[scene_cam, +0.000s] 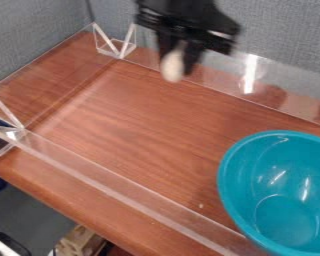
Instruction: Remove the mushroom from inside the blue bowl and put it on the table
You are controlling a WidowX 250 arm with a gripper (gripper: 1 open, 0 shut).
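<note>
The blue bowl (234,190) stands empty at the lower right of the table. Up at the back, well away from the bowl, my dark gripper (182,58) is blurred by motion. It is shut on the pale mushroom (172,66), which hangs beneath the fingers above the far part of the table. Most of the mushroom's upper part is covered by the gripper.
The brown wooden table (149,140) is bare across its middle and left. Clear low walls run along the front and back edges, with white corner brackets (116,42) at the left corners. Grey panels stand behind.
</note>
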